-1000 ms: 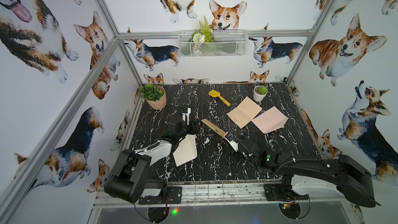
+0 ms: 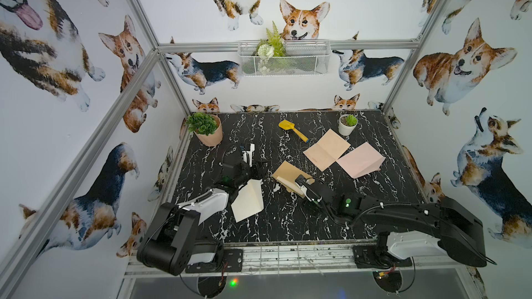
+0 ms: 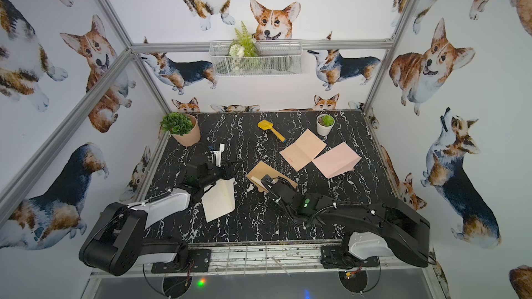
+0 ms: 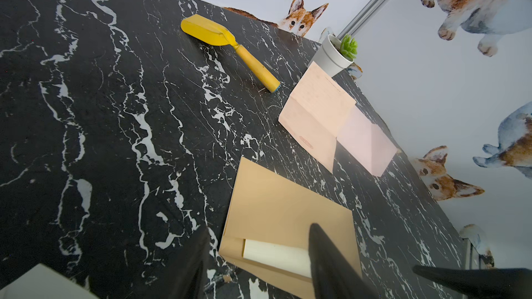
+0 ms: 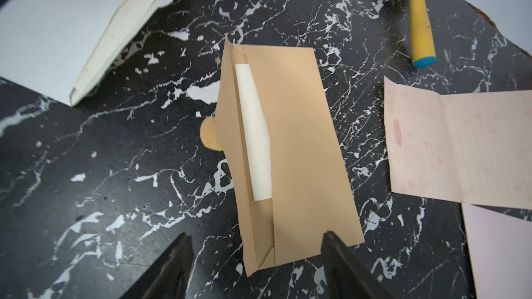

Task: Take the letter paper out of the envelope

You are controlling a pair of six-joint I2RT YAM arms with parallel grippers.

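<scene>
The tan envelope (image 5: 307,149) lies on the table with its mouth parted. Inside that mouth shows the edge of a rolled or folded cream letter paper (image 5: 256,138), still within the envelope. My right gripper stands open above the envelope's near end, nothing held between its fingers. In the left wrist view, my left gripper is open and points toward the envelope's mouth side. From above, the left gripper (image 2: 260,169) hovers to the left of the envelope, apart from it, and the right gripper (image 2: 303,181) is over its near side.
A cream envelope (image 2: 247,202) lies below the left arm. Unfolded peach paper (image 2: 328,149) and a pink envelope (image 2: 361,160) lie to the right. A yellow shovel (image 2: 292,130) and two potted plants are at the back.
The tan envelope looked narrow and tilted up at the right gripper; now it lies flatter, its broad face showing. The right arm has shifted slightly; the left arm has barely moved.
</scene>
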